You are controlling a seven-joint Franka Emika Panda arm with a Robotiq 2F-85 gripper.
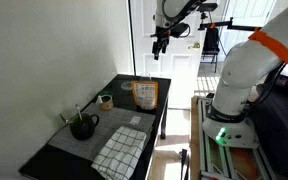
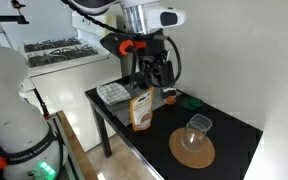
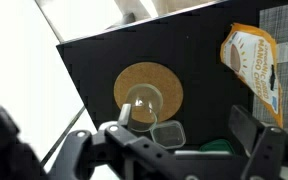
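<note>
My gripper [image 1: 159,47] is up in the air above the far end of the black table, its fingers apart and empty. In the wrist view, its dark fingers [image 3: 249,130] spread to both sides. Below is a round cork mat [image 3: 134,82] with a clear glass [image 3: 144,100] on it; a second clear container [image 3: 168,134] is close by. An orange and white bag [image 3: 246,55], marked mango, lies to the right in that view. Exterior view 2 shows the bag [image 2: 141,108] upright, beyond the cork mat [image 2: 191,150] and the clear glass [image 2: 199,125].
A mug [image 1: 105,102], a dark pot [image 1: 83,125] and a checked towel [image 1: 119,150] occupy the table's other end. A green item [image 2: 191,102] sits near the wall. Bare black table [image 2: 234,150] shows beside the cork mat.
</note>
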